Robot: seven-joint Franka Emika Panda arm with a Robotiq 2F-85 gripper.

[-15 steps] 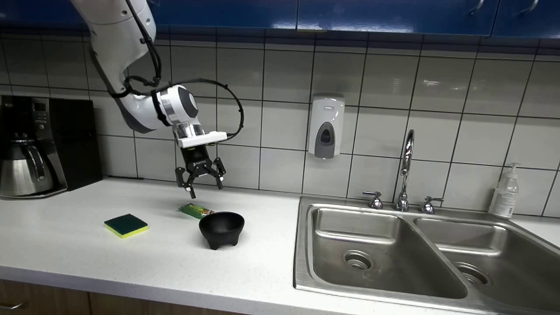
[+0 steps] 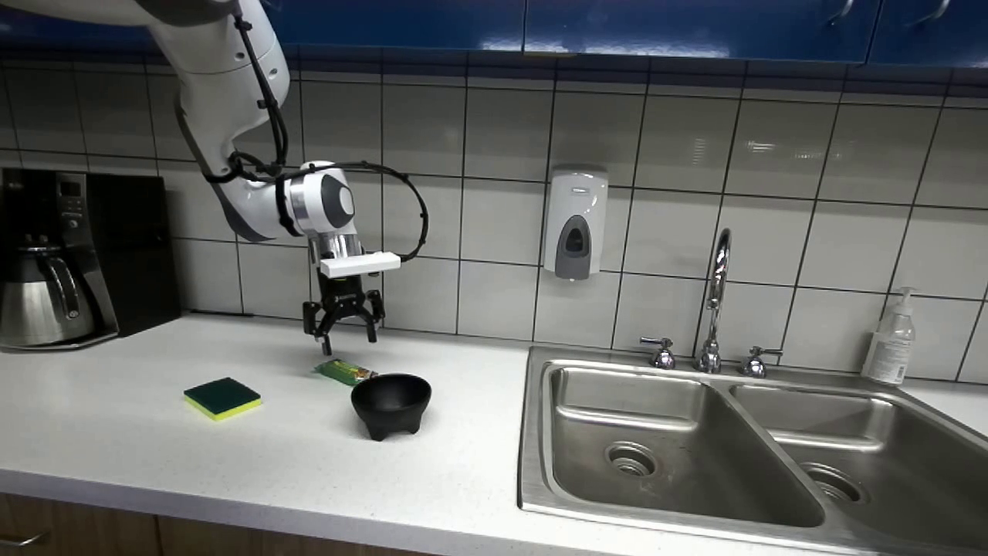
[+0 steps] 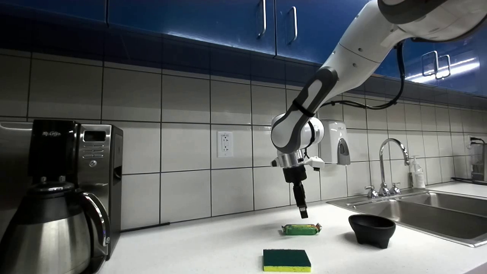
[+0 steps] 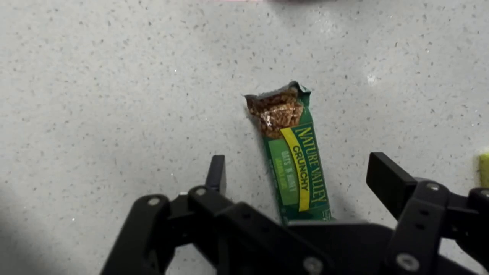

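A green Nature Valley bar [image 4: 298,169] lies flat on the white counter, its far end pointing away from me in the wrist view. My gripper is open above it, one finger on each side and neither touching the wrapper; the bar's near end is hidden behind the gripper body. In the first exterior view the gripper [image 2: 350,343] hangs over the counter just behind the bar [image 2: 345,371]. From the second exterior view, a gap shows between the fingertips [image 3: 303,212] and the bar [image 3: 301,229].
A black footed bowl [image 2: 390,405] stands close to the bar, on the sink side. The green and yellow sponge [image 2: 222,398] lies toward the coffee maker [image 2: 93,259]. The steel sink [image 2: 532,445] is at the right. Clear counter extends in front of the sponge.
My gripper has moved slightly left and lower in the first exterior view, and it hangs straighter. The bar, bowl and sponge have stayed in place.
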